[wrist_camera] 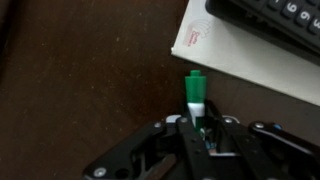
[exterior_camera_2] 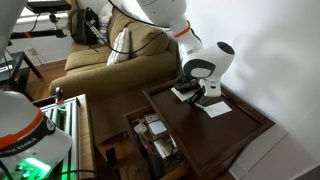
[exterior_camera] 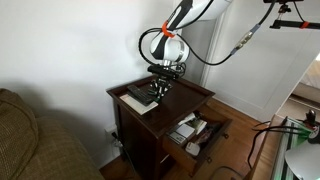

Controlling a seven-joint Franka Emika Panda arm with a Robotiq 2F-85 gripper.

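A marker with a green end [wrist_camera: 195, 88] and a white body [wrist_camera: 196, 108] shows between the fingers in the wrist view. My gripper is shut on it, with the green end sticking out beyond the fingertips. Dark brown cabinet top lies beneath. In exterior view 1 the gripper [exterior_camera: 160, 91] is low over the cabinet top, beside the black remote control. Whether the marker touches the cabinet top cannot be told.
A black remote control [wrist_camera: 275, 18] lies on a white sheet [wrist_camera: 225, 45] close by. Below the dark cabinet top [exterior_camera: 185, 98], an open drawer [exterior_camera: 195, 140] holds several small items. The right part of the top is bare.
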